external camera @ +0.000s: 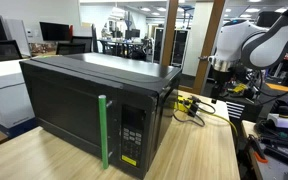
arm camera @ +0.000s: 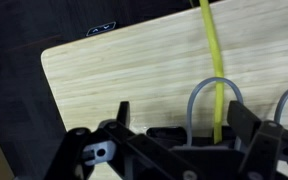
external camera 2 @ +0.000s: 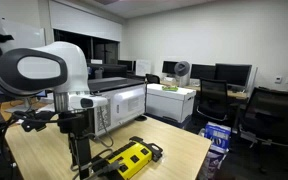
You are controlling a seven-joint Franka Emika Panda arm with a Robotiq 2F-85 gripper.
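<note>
In the wrist view my gripper stands open over the pale wooden table, its two black fingers wide apart. A grey looped cable point(arm camera: 193, 95) and a yellow strip point(arm camera: 215, 50) lie below, between and beyond the fingertips; neither is gripped. A large black microwave point(external camera: 79, 98) with a green handle point(external camera: 103, 132) rests on the table, its door closed. My arm is off to its right in exterior view 1. Exterior view 2 shows a yellow and black object point(external camera 2: 132, 160) on the table near my arm, in front of the microwave.
Bare tabletop point(external camera: 199, 150) extends to the right of the microwave. Dark cables cross the table around the yellow object. Office chairs point(external camera 2: 220, 101) and a white cabinet point(external camera 2: 172, 104) stand beyond the table.
</note>
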